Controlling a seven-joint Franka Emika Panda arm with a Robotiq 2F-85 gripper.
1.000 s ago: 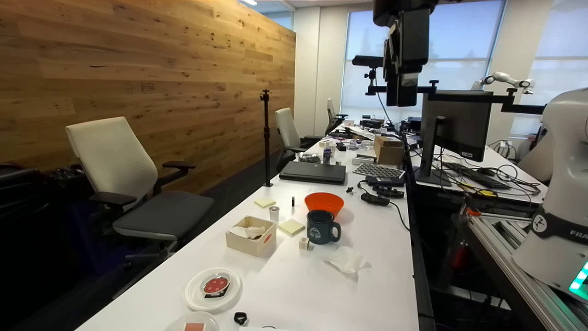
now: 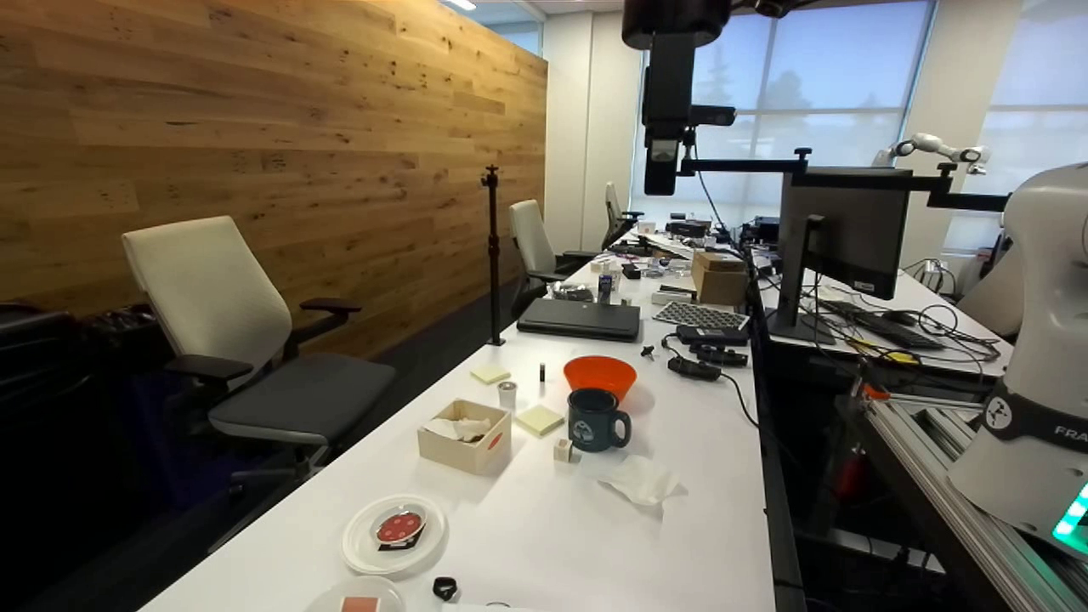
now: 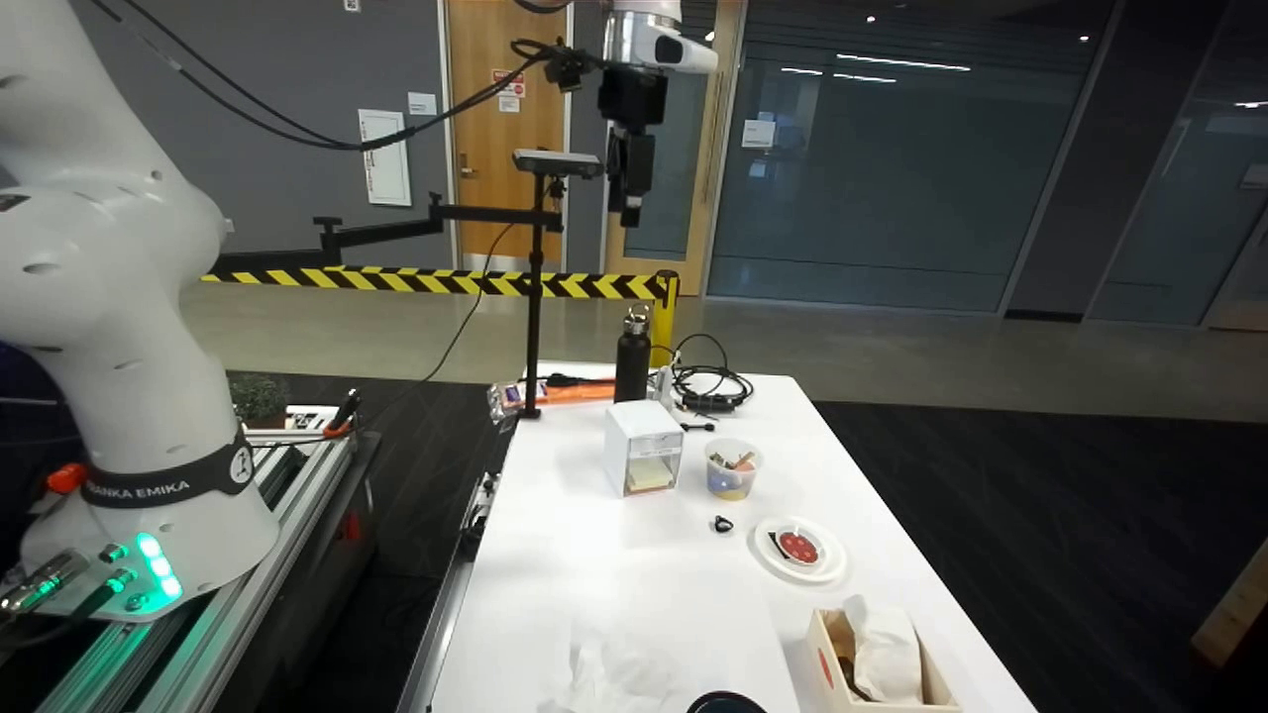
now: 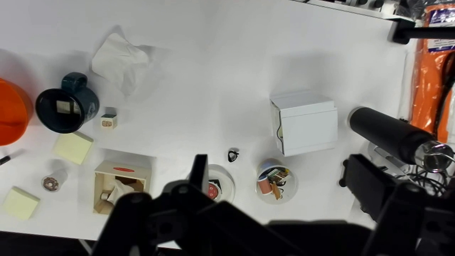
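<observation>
High above the white table hangs my gripper, far from every object. Its two black fingers [image 4: 199, 170] stand wide apart in the wrist view, with nothing held between them. Below the gap lie a clear cup [image 4: 286, 200] of small items, a white box [image 4: 309, 130] and a small black ring-like piece [image 4: 233, 155]. A white plate [image 4: 228, 183] with a red-patterned item is partly covered by the left finger. On the wrist view's left are a dark mug [image 4: 90, 104], an orange bowl [image 4: 12, 113], a small cube [image 4: 108, 121] and a wooden bin [image 4: 145, 172] holding crumpled tissue.
A crumpled tissue [image 4: 119, 64] lies near the mug. The black bottle [image 3: 632, 362] and camera pole [image 3: 535, 297] stand at one table end, beside loose cables [image 3: 709, 386]. A closed laptop [image 2: 579, 320] lies beyond the bowl. The table's middle is mostly bare.
In exterior view 1 my gripper has moved left and turned, now showing narrow and edge-on. The objects on the table have not moved.
</observation>
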